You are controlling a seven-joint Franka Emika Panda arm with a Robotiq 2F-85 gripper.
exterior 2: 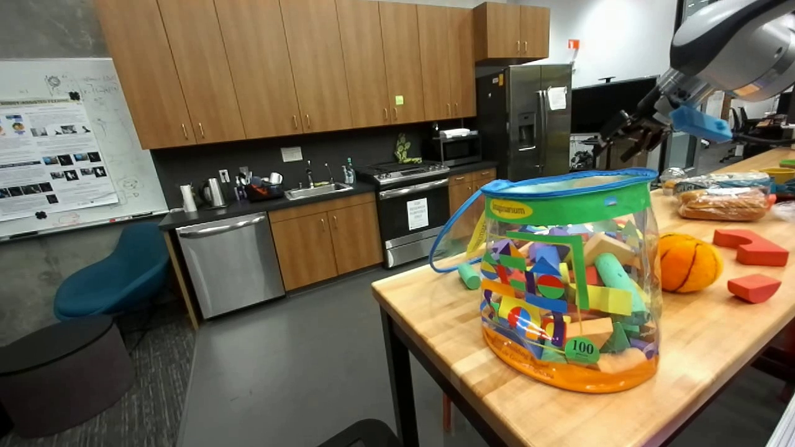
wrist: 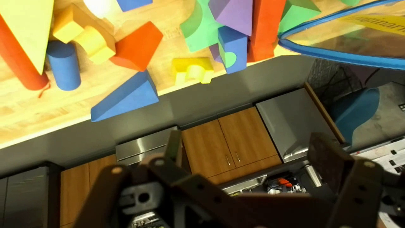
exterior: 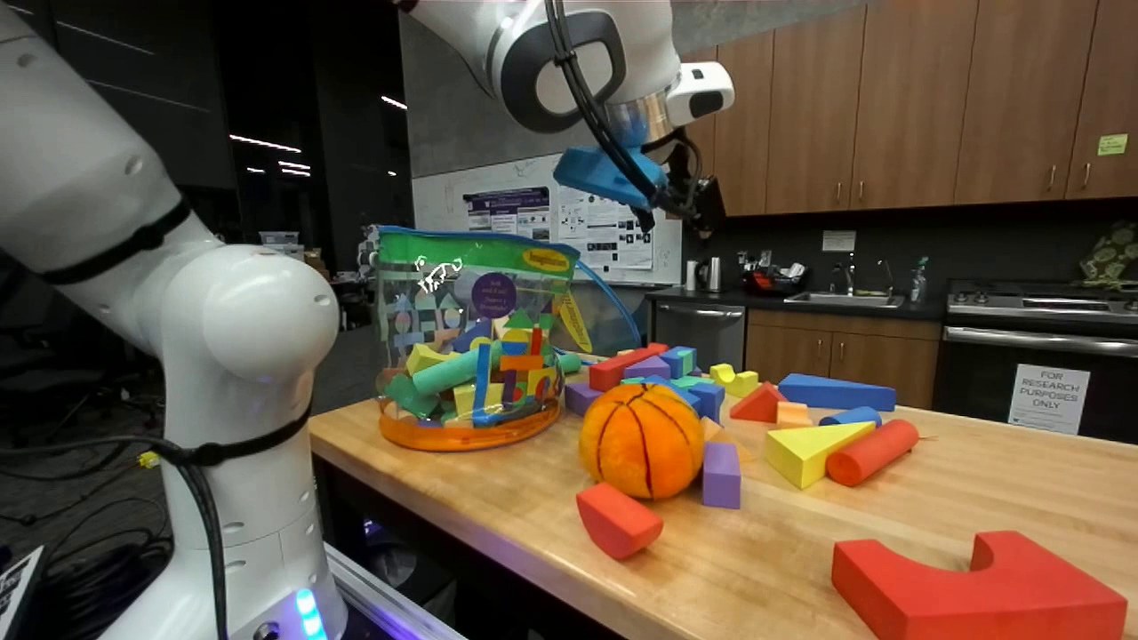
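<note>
My gripper hangs high above the table, its two dark fingers spread wide and nothing between them. In exterior view 1 the gripper (exterior: 683,208) is up and to the right of the clear block bag (exterior: 480,251), tilted outward. Many foam blocks fill that bag, which has a green band, blue rim and orange base. An orange plush basketball (exterior: 643,441) rests on the table beside it. Loose blocks lie around: a yellow wedge (exterior: 816,450), a red cylinder (exterior: 872,452), a blue wedge (wrist: 127,97), a red arch (exterior: 976,587) and a red half-round block (exterior: 619,521).
The bag's blue-edged lid (wrist: 349,60) hangs open at its side. Bread in a plastic bag (exterior 2: 723,202) lies farther along the table (exterior 2: 417,294). Bare wood shows between the half-round block and the arch. Kitchen counters stand beyond the table's edge.
</note>
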